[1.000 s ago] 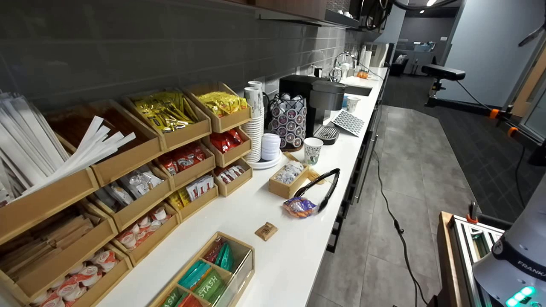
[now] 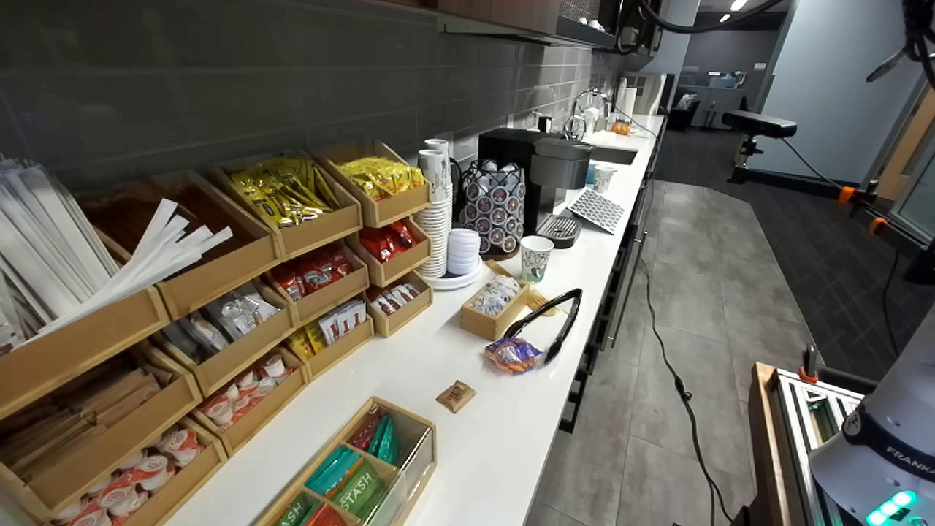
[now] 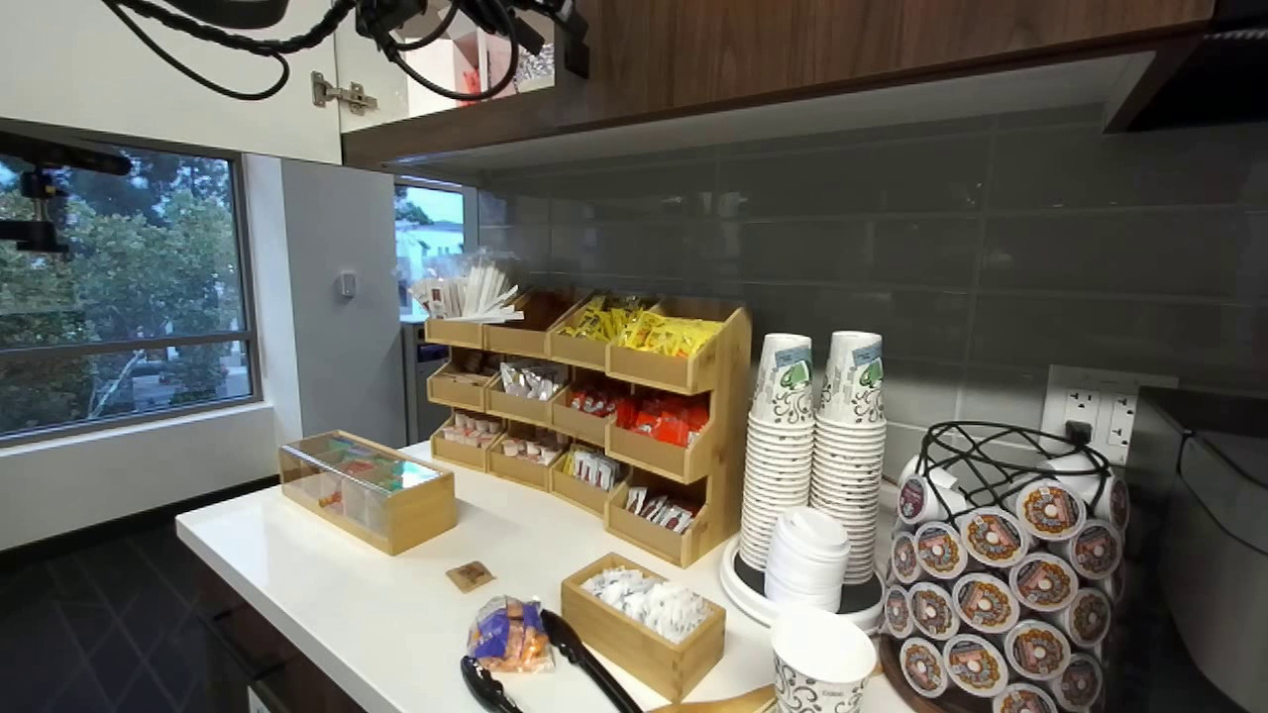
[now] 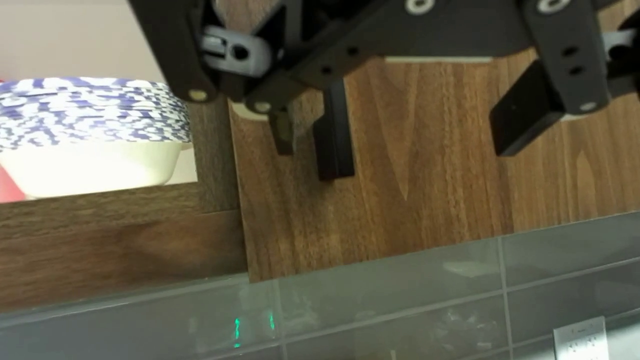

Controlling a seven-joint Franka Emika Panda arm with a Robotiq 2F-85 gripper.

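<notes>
In the wrist view my gripper stands open, its black fingers [image 4: 334,144] wide apart with the cabinet's black handle between them. Behind them is a brown wood-grain cabinet panel [image 4: 414,198]. To the left, past the panel's edge, an open cabinet holds a pale bowl or stack of bowls [image 4: 90,162] with a blue-and-white patterned upper part. Exterior view 2 shows black arm parts and cables [image 3: 487,30] before the opened upper cabinet, whose white door [image 3: 226,107] hangs at the left. The fingertips cannot be made out clearly in either exterior view.
Below, the white counter [image 2: 403,438] carries a tiered wooden condiment rack [image 3: 707,410], a tea box [image 3: 404,523], paper cups [image 3: 779,475], a coffee pod holder [image 3: 999,594] and black tongs [image 2: 570,320]. Grey tile [image 4: 390,312] lies beneath the cabinet.
At the top of exterior view 1, the hanging black cables and arm parts have shifted; more of them shows at the upper right. The counter and its items are unchanged.
</notes>
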